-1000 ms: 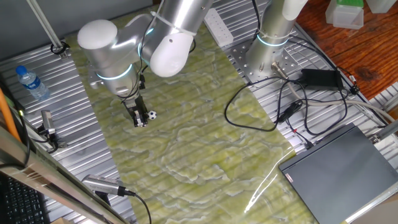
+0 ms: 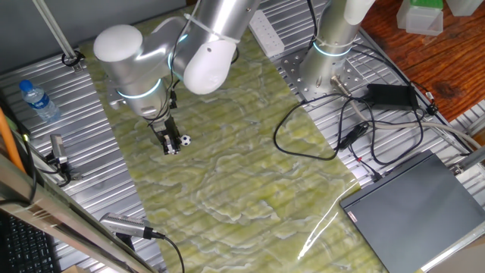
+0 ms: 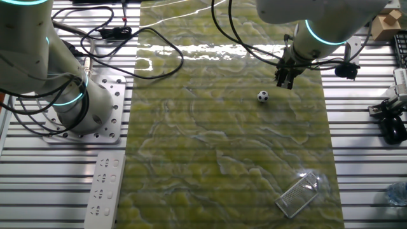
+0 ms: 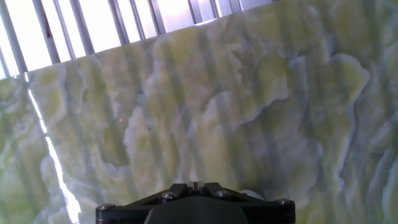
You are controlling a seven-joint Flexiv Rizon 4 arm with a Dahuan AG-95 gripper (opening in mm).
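A small black-and-white soccer ball (image 2: pixel 186 140) rests on the green marbled mat (image 2: pixel 227 189). In exterior view 1 my gripper (image 2: pixel 173 150) points down just left of the ball. The second exterior view shows the ball (image 3: pixel 262 96) set apart from the gripper (image 3: pixel 284 83), with mat visible between them. At the bottom edge of the wrist view, the black fingers of the gripper meet at the middle. They look shut, and no object shows between them. A pale sliver beside them may be the ball, but I cannot tell.
A clear, grater-like flat piece (image 3: pixel 297 196) lies near the mat's edge. Black cables (image 2: pixel 303 155) loop over the mat by the robot base. A laptop (image 2: pixel 420 216), power strip (image 3: pixel 105 191) and water bottle (image 2: pixel 39 101) sit around it. The mat's middle is bare.
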